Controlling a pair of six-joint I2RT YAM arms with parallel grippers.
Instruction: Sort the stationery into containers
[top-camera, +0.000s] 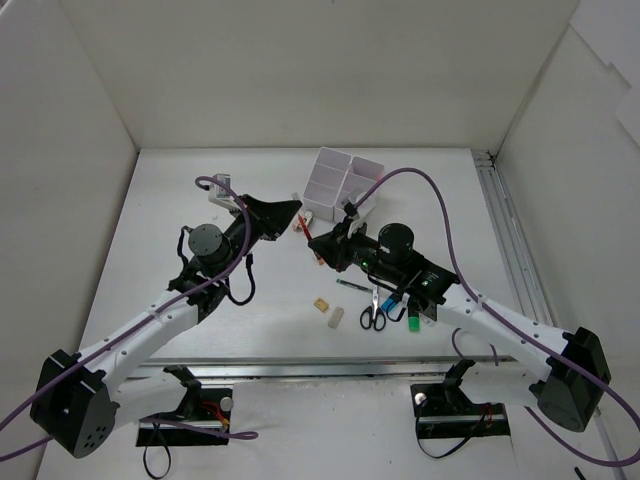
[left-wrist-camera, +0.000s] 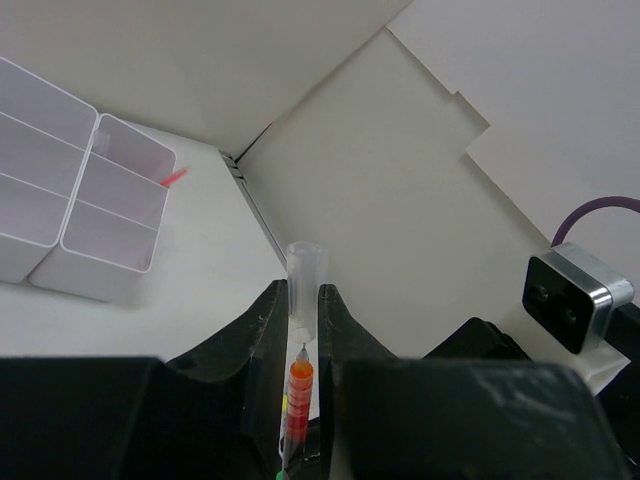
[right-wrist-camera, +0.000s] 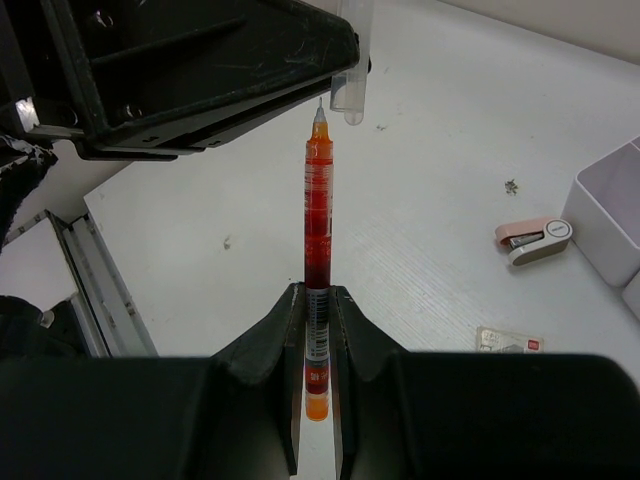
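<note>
My left gripper is shut on a clear pen cap (left-wrist-camera: 305, 270), held upright. My right gripper is shut on an orange-red pen (right-wrist-camera: 318, 220), tip up, just under the cap and slightly to its left in the right wrist view. In the top view the two grippers face each other above the table. A white divided container (top-camera: 330, 175) stands behind them. A pink-and-white stapler (right-wrist-camera: 540, 242) lies beside it.
Scissors (top-camera: 373, 318), a yellow block (top-camera: 321, 304), a grey eraser (top-camera: 337, 317), a dark pen (top-camera: 354, 285) and green and blue items (top-camera: 413, 322) lie in front. The table's left side is clear.
</note>
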